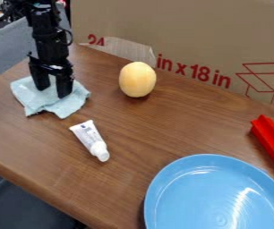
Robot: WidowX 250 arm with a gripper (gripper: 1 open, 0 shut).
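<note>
My black gripper (52, 82) reaches down from the upper left onto a pale blue cloth (63, 105) on the wooden table, its fingers open with their tips at the cloth. Whether the tips press into the fabric is hard to tell.
A yellow oval object (137, 79) stands at the back, a white tube (90, 139) lies centre-left, a red bar (272, 146) at the right edge, a blue plate (218, 201) at the front right. Behind is a cardboard wall (200, 36). The middle of the table (164, 134) is clear.
</note>
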